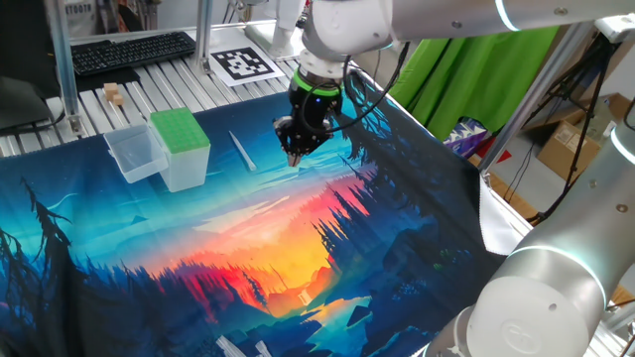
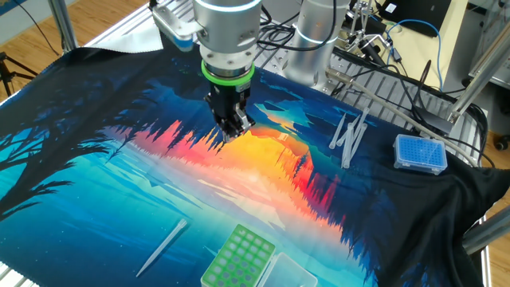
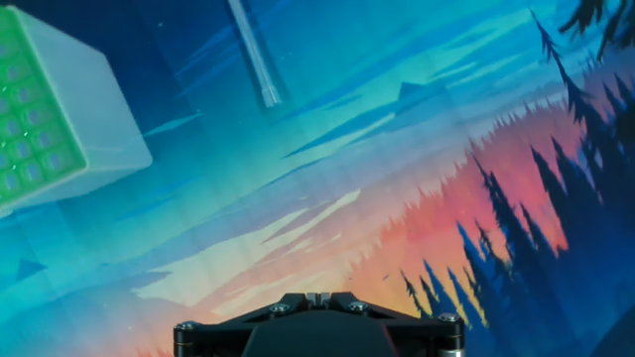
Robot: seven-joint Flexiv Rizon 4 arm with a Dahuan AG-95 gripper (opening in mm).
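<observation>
My gripper (image 1: 294, 159) hangs above the cloth with its fingertips together and nothing visible between them. The wrist view shows the closed gripper at the bottom edge, over bare cloth. A slim translucent plastic piece, like a pipette (image 1: 242, 151), lies alone on the blue part of the cloth; part of this pipette (image 3: 256, 55) also shows at the top of the wrist view, apart from my fingers. Beside it stands a white box with a green, holed top (image 1: 180, 132), its clear lid (image 1: 137, 152) hinged open.
Several similar pipettes (image 2: 349, 139) lie on the dark side of the cloth, near a blue rack box (image 2: 420, 154). A keyboard (image 1: 134, 53) and a printed marker (image 1: 244, 63) sit beyond the cloth. The cloth's middle is clear.
</observation>
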